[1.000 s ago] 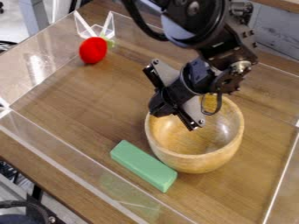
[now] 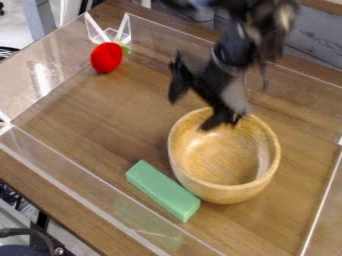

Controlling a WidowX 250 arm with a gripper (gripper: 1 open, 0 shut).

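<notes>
A wooden bowl (image 2: 221,170) stands right of centre on the wooden table, looking empty. My gripper (image 2: 203,100) hangs above the bowl's back rim, motion-blurred, its fingers apart with nothing visible between them. A green block (image 2: 162,190) lies at the front, left of the bowl. A red round object (image 2: 107,58) sits at the back left.
A clear bin-like edge (image 2: 27,90) borders the table on the left. A small white and clear item (image 2: 110,30) is behind the red object. The left middle of the table and the area right of the bowl are free.
My gripper has risen up and back from inside the bowl's rim and is now blurred. The bowl has shifted slightly.
</notes>
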